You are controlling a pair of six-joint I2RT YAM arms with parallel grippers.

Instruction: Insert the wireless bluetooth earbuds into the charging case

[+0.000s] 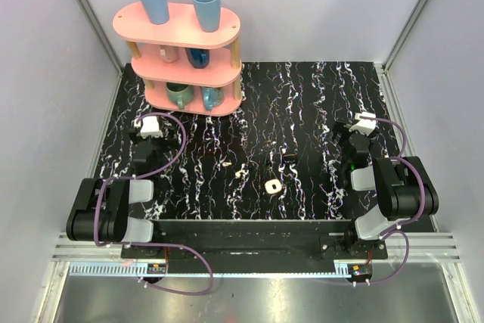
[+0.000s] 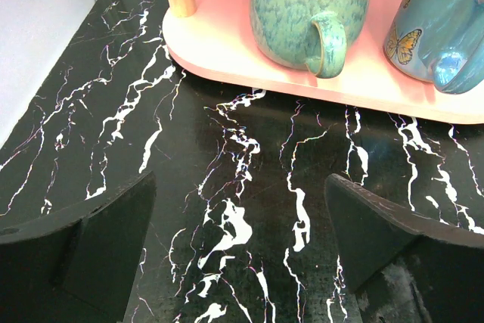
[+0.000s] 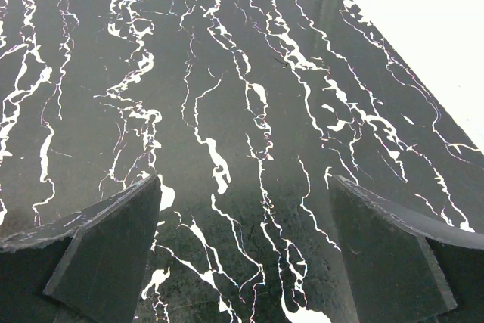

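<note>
A small white square case (image 1: 274, 186) lies near the front middle of the black marble table. Small pale pieces (image 1: 239, 174) lie left of it, too small to tell if they are earbuds, and a small dark object (image 1: 290, 157) lies behind it. My left gripper is open with nothing between its fingers, at the table's left, facing the shelf. My right gripper is open and empty over bare marble at the table's right.
A pink tiered shelf (image 1: 172, 26) with cups stands at the back left; its green mug (image 2: 295, 28) is ahead of my left gripper. The table's back middle and right are clear. White walls bound both sides.
</note>
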